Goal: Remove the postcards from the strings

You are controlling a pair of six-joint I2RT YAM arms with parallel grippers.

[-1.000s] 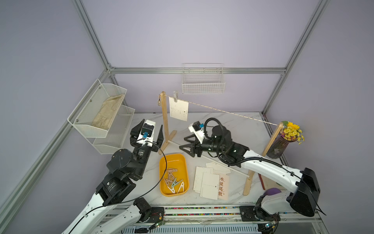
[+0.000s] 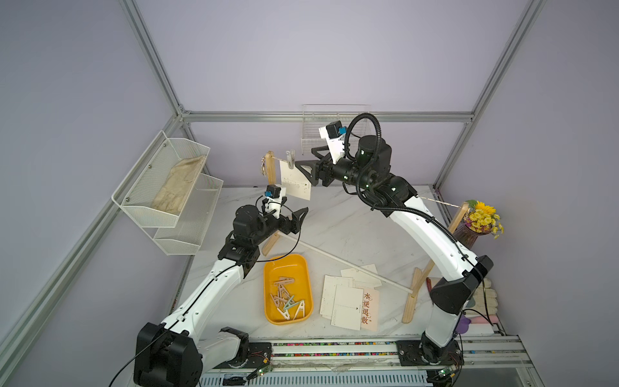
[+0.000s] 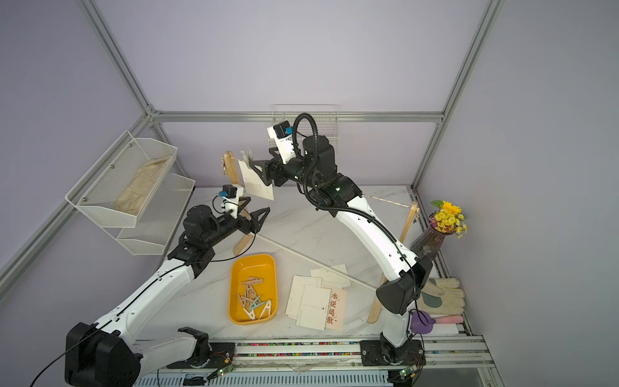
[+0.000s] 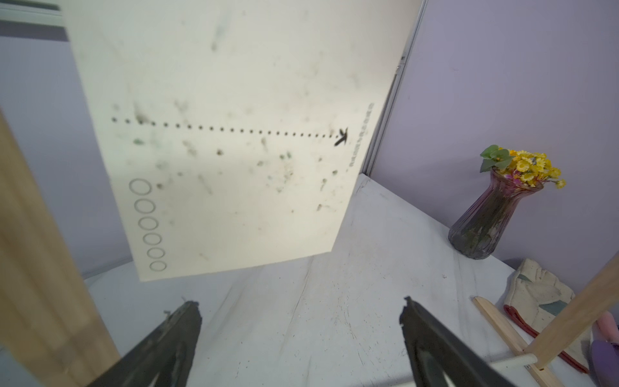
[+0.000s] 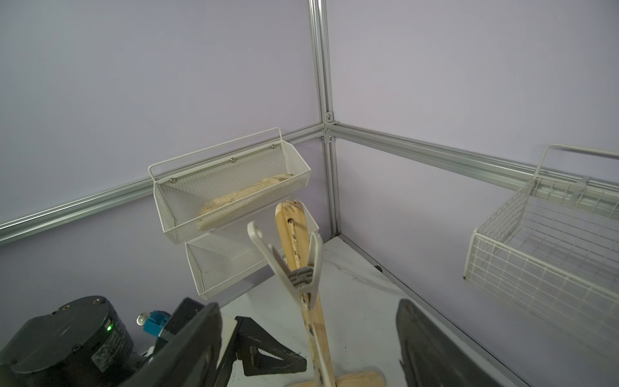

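A cream postcard (image 2: 294, 181) hangs from the string near the left wooden post, held by a pale clothespin (image 5: 301, 275). My left gripper is open below the card's lower edge, nothing between its fingers. Up at string height, my right gripper stands open facing the clothespin, which shows between and beyond its fingers without contact that I can make out. On the table, several loose postcards (image 2: 348, 307) lie overlapped, one with red characters. The string (image 2: 440, 202) runs to the right post, partly hidden by my right arm.
A yellow tray (image 2: 267, 303) with several clothespins stands at the front. A rod (image 2: 348, 261) joins the two posts. Right of the frame are a flower vase (image 4: 483, 216) and gloves (image 3: 445, 296). Wire baskets hang on the walls; the table behind the rod is clear.
My right gripper has risen from above the rod to string level near the clothespin. My left gripper has swung right and turned towards the space under the hanging card.
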